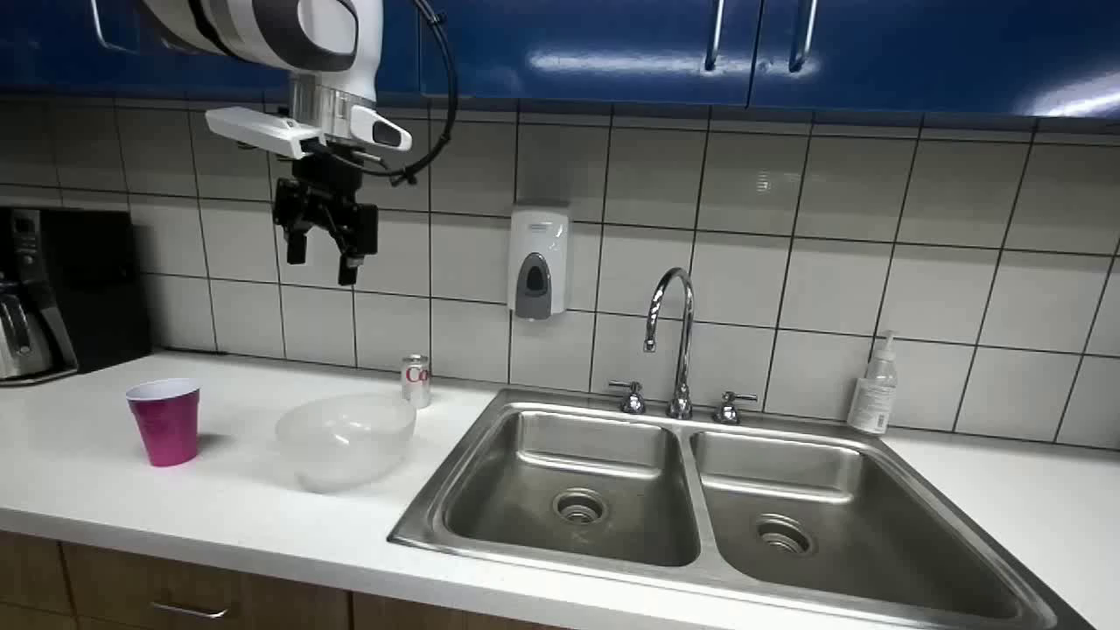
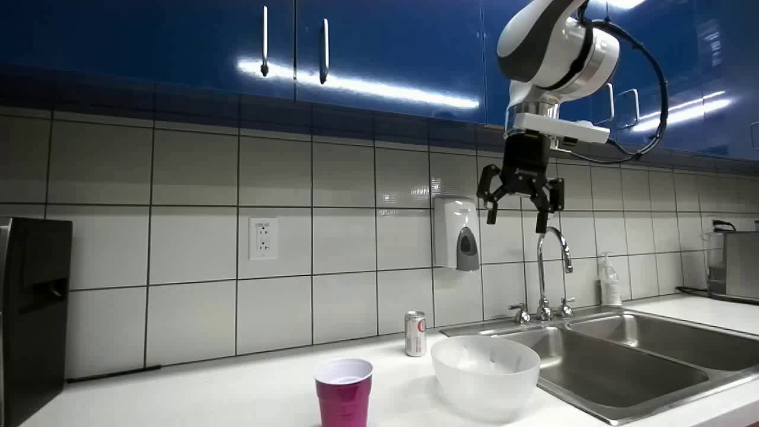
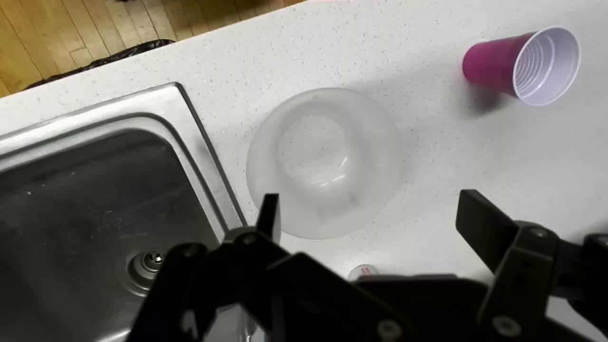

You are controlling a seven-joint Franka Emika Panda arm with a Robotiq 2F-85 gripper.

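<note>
High above the counter hangs my gripper (image 1: 323,268), pointing down with its fingers wide apart and nothing between them; in the wrist view the gripper spans part of the counter. Below it stands a frosted, see-through bowl (image 2: 485,381), which looks empty in the wrist view (image 3: 313,142). A magenta cup with a white inside (image 1: 166,430) stands upright, apart from the bowl. Behind the bowl, near the tiled wall, is an upright silver soda can (image 2: 415,334). Only a bit of the can's top (image 3: 363,270) shows from the wrist, the rest being hidden by the gripper.
A double steel sink (image 1: 693,472) with a curved faucet (image 1: 682,346) lies beside the bowl. A soap dispenser (image 1: 540,262) is mounted on the wall, and a pump bottle (image 1: 873,388) stands behind the sink. A black coffee maker (image 1: 79,289) occupies the counter's far left. Blue cabinets (image 2: 384,57) hang overhead.
</note>
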